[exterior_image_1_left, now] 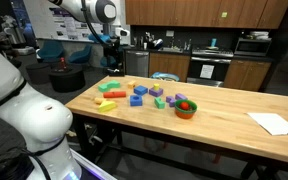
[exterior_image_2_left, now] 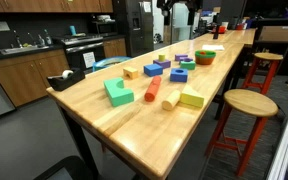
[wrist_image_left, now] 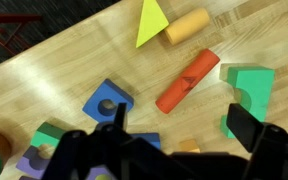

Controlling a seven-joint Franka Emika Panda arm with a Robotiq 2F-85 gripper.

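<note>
My gripper hangs high over the wooden table, open, with nothing between its fingers. In the wrist view a red block [wrist_image_left: 188, 80] lies on the table below, between and beyond the fingertips. A green arch block [wrist_image_left: 253, 88] is to its right, partly behind the right finger. Left of it sits a blue arch block [wrist_image_left: 104, 100]. A yellow triangular block [wrist_image_left: 151, 22] and a tan cylinder [wrist_image_left: 187, 26] lie near the top edge. The left finger partly covers another blue block [wrist_image_left: 147, 138]. A green bowl [exterior_image_1_left: 185, 108] with red contents stands right of the blocks.
More blocks, including a purple arch [wrist_image_left: 31, 162], are near the bowl. A white sheet [exterior_image_1_left: 275, 123] lies toward the table's right end, with bare wood between it and the bowl. Stools [exterior_image_2_left: 247, 107] stand beside the table.
</note>
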